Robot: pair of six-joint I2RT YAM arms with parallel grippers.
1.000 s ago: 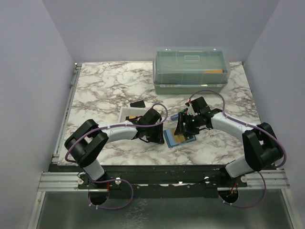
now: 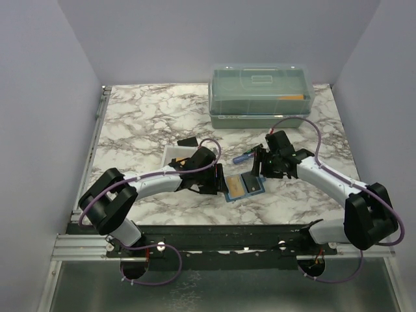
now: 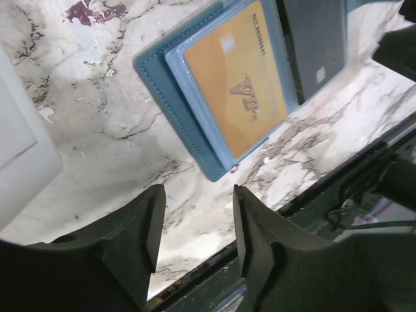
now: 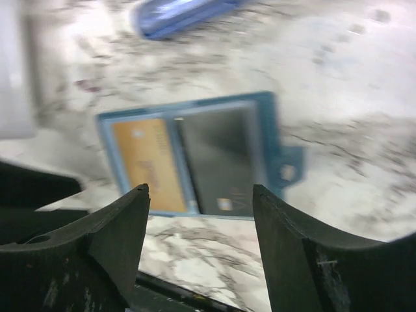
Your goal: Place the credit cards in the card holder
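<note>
A blue card holder lies open at the table's front middle, holding a tan card in one side and a dark card in the other. My left gripper hangs just beside the holder's left edge, fingers apart with nothing between them. My right gripper is over the holder's right part, fingers apart and empty.
A white tray with cards sits left behind the holder, a black card at its back. A blue object lies behind the holder. A green translucent box stands at the back right.
My right gripper has moved right and away from the holder, uncovering the dark card on its right side. My left gripper has shifted slightly left from where it was about a second ago.
</note>
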